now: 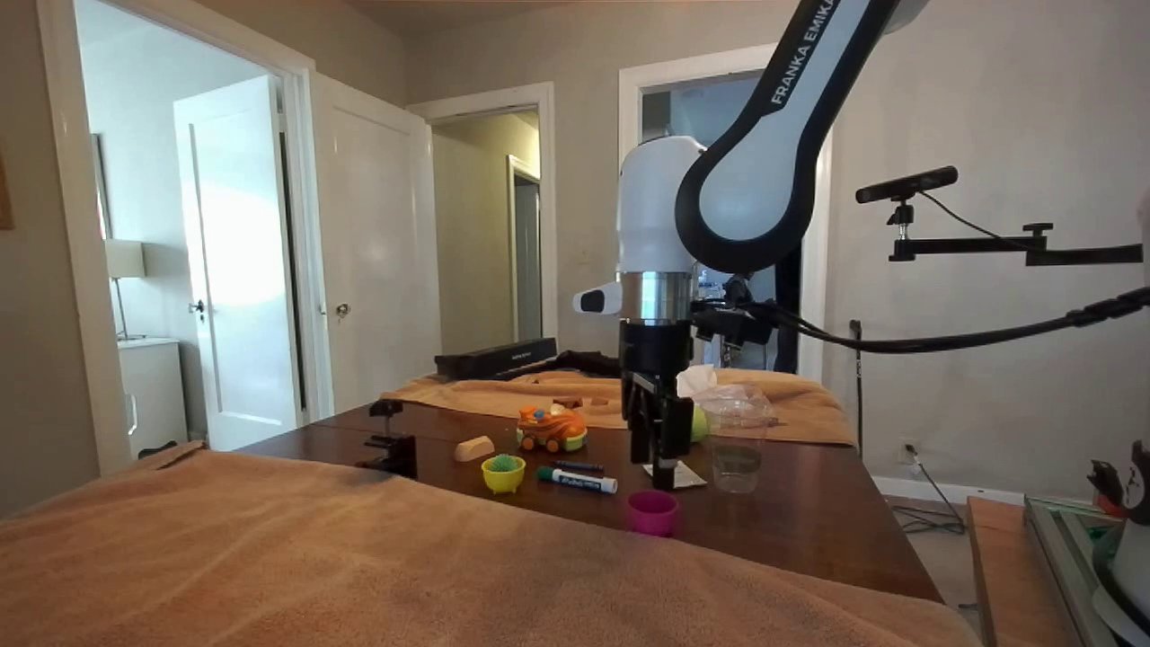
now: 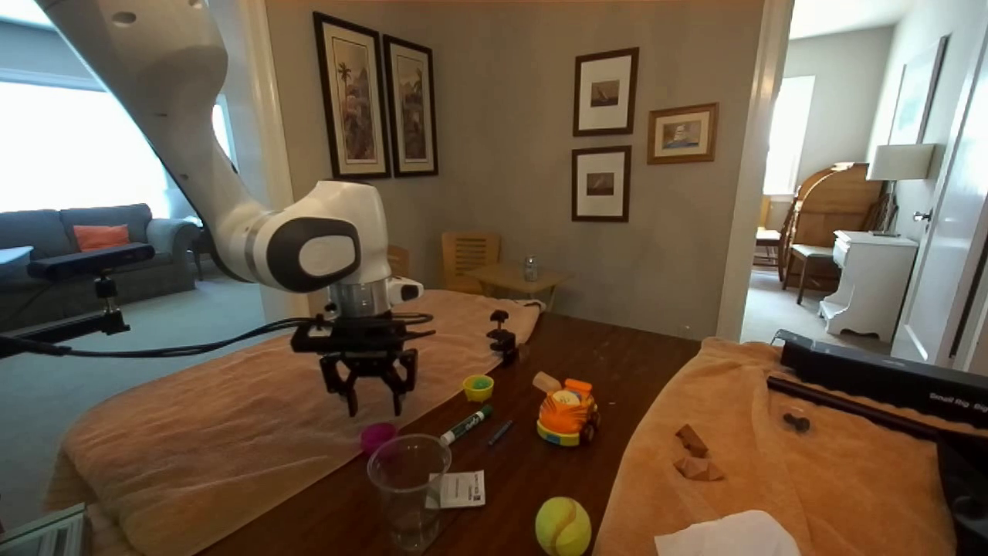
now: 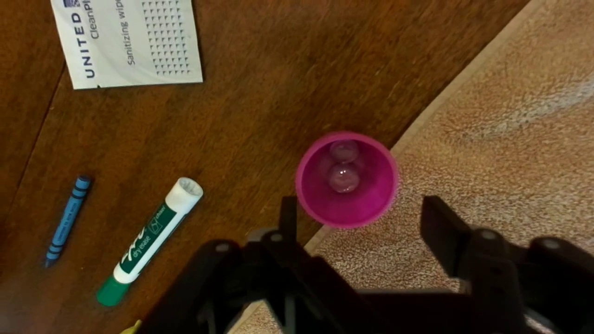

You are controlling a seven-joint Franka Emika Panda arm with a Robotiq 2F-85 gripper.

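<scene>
A magenta cup (image 3: pixel 384 192) stands upright at the table's towel-side edge, two clear round beads (image 3: pixel 343 178) inside it. Above it hangs my gripper, its fingers spread apart and nothing between them in the wrist view. Exterior view 2 shows the gripper (image 2: pixel 374 408) pointing down, clear of the cup (image 2: pixel 377 437). In exterior view 1 the same gripper (image 1: pixel 659 480) is over the cup (image 1: pixel 653 516), not touching it.
Around the cup lie a green-and-white marker (image 3: pixel 153 236), a blue crayon (image 3: pixel 67 220) and a wipe packet (image 3: pixel 131 44). A clear plastic cup (image 2: pixel 407 500), a tennis ball (image 2: pixel 563 527), a yellow cup (image 2: pixel 478 389) and an orange toy car (image 2: pixel 566 414) stand farther off.
</scene>
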